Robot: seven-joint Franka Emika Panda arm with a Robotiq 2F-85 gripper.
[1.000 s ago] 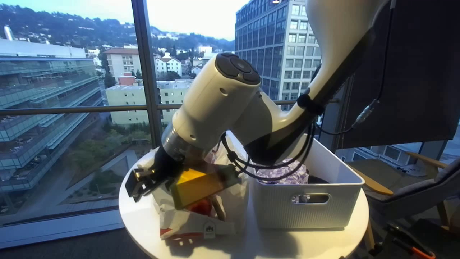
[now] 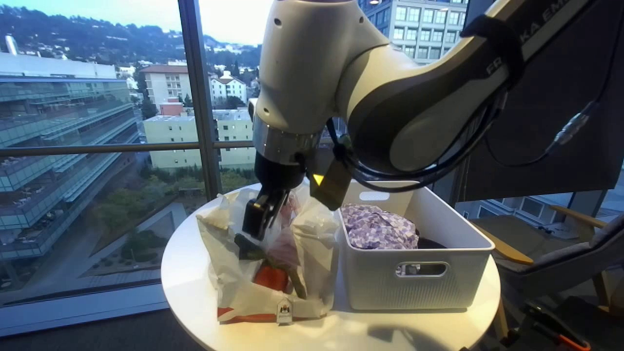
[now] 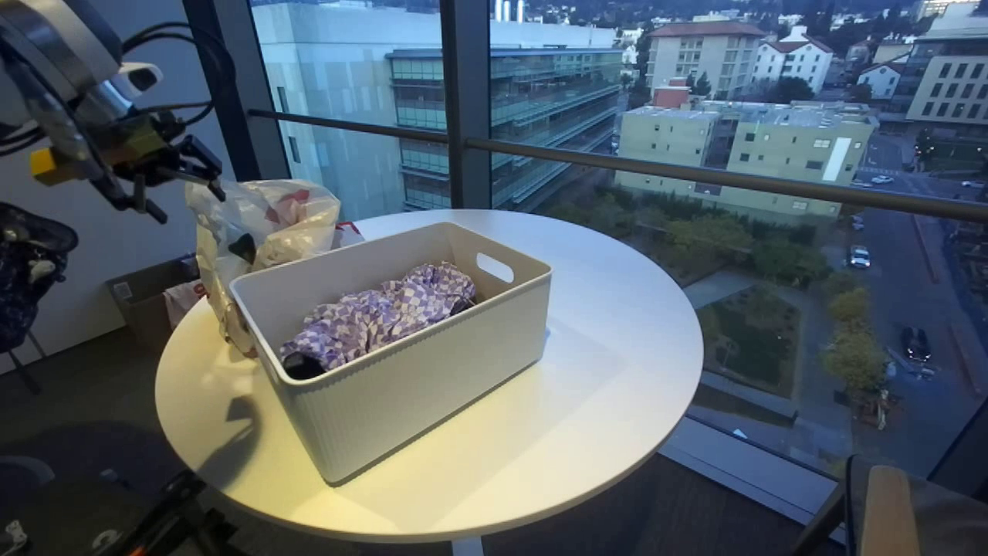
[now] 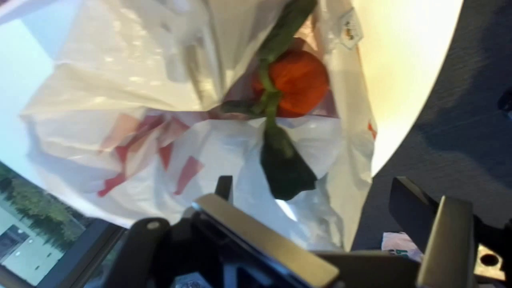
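Observation:
My gripper (image 2: 261,217) is open, pointing down over the mouth of a white plastic bag (image 2: 225,281) on the left of the table. In the wrist view its fingers (image 4: 269,240) stand wide apart with nothing between them. Inside the bag lies an orange-red round fruit (image 4: 302,84) with a green stem and dark leaves (image 4: 285,165), seen from above and apart from the fingers. Beside the bag is a light grey bin (image 3: 417,394), which holds a bunched purple-and-white checked cloth (image 3: 384,320).
A round white table (image 3: 611,371) carries the bag and bin; its surface is bare on the window side of the bin. Large windows stand close behind. A wooden-armed chair (image 2: 538,263) is at the right.
The gripper has moved right and somewhat upward from the bag's left side to above its opening, swinging to point downward. More of the bag now shows; bag and bin look unmoved.

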